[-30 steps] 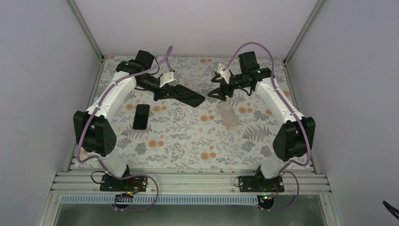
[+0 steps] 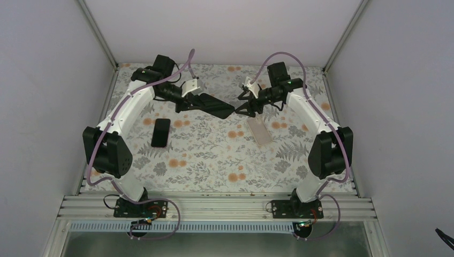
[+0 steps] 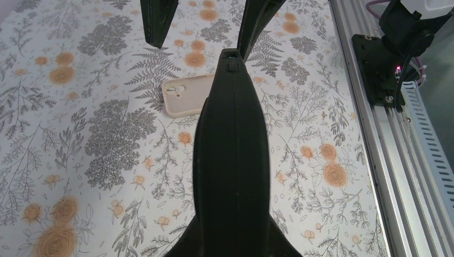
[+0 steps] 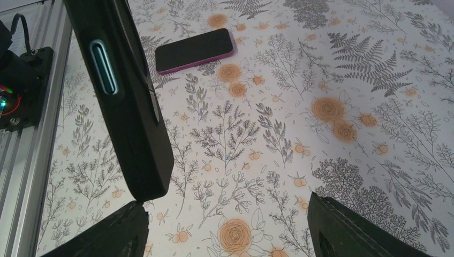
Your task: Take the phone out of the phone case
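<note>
A black phone in its case (image 2: 214, 107) is held in the air by my left gripper (image 2: 190, 104), which is shut on one end of it; in the left wrist view the case (image 3: 231, 155) stands edge-on. My right gripper (image 2: 242, 106) is open, its two fingers just off the case's free end. In the right wrist view that end (image 4: 144, 160) hangs near the left finger, with nothing between the fingertips.
A black phone (image 2: 160, 132) lies at left on the patterned table (image 2: 214, 160), and a pale case (image 2: 259, 131) lies at right, below my right gripper. The front middle is clear.
The held phone and case have risen slightly in the top view. My right gripper has moved a little left, closer to the case's end.
</note>
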